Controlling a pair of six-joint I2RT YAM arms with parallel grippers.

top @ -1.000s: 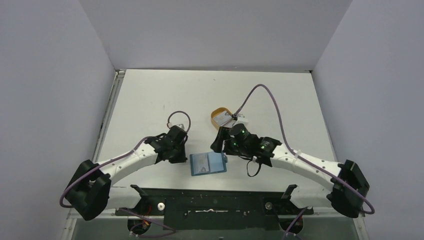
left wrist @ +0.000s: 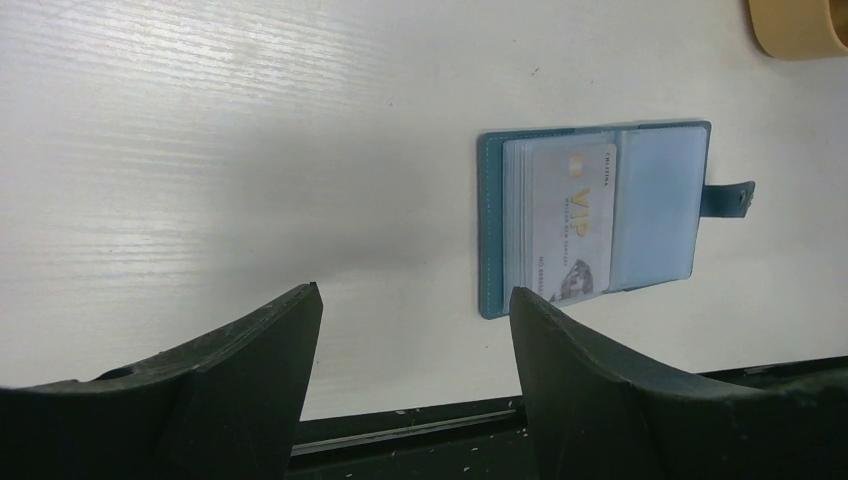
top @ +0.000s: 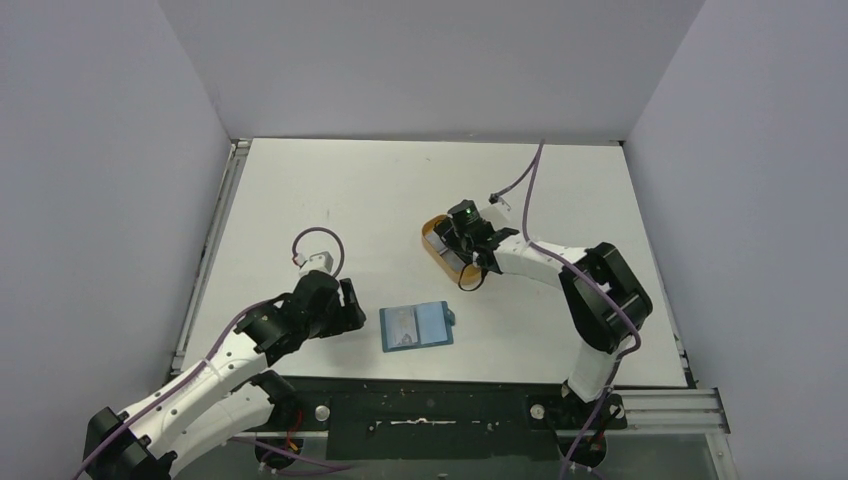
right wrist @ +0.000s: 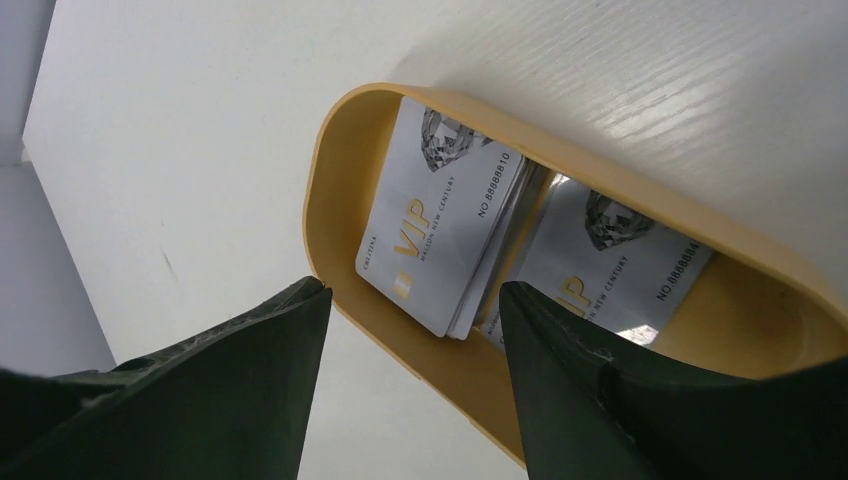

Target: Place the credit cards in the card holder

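The blue card holder point(left wrist: 491, 225) lies opened flat on the table, with a silver VIP card point(left wrist: 572, 220) in its left clear pocket; its right sleeve point(left wrist: 658, 205) looks empty. To the left of it my left gripper hovers, open, with only table between its fingers. My right gripper is open above the tan box point(right wrist: 345, 150), nothing gripped. Below its fingers, inside the box, lie a stack of silver VIP cards point(right wrist: 435, 215) and another silver card point(right wrist: 600, 260) beside it. In the top view the right gripper partly covers the box point(top: 432, 245).
A strap with a snap point(left wrist: 728, 200) sticks out from the holder's right side. The box walls point(right wrist: 620, 185) stand up around the cards. Most of the white table point(top: 330, 185) is bare, and its front edge runs close below the holder.
My right arm has swung from over the holder up to the box and now covers part of it. My left arm has drawn back to the left, away from the holder, which stays put.
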